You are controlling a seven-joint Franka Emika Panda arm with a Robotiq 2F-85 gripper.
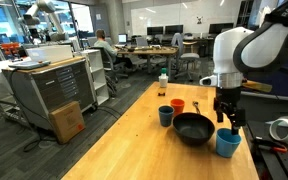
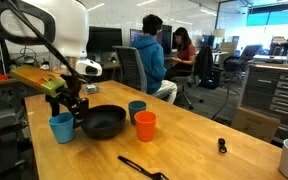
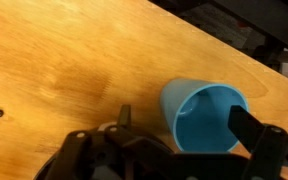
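Observation:
A light-blue cup [image 1: 227, 143] stands upright on the wooden table, near its front right corner. My gripper [image 2: 62, 108] is at the cup's rim, pointing down. In the wrist view the fingers are parted, one finger [image 3: 124, 117] left of the cup and the other finger [image 3: 244, 128] over its right side. The cup's open mouth [image 3: 206, 115] shows between them, and its inside looks empty. Whether a fingertip touches the cup, I cannot tell.
Close beside the cup sits a black bowl [image 2: 103, 121]. Beyond it are a dark blue cup [image 2: 137, 109], an orange cup [image 2: 145, 125] and a dark utensil [image 2: 142, 168]. Bare table [image 1: 134, 150] lies to the left in exterior view 1.

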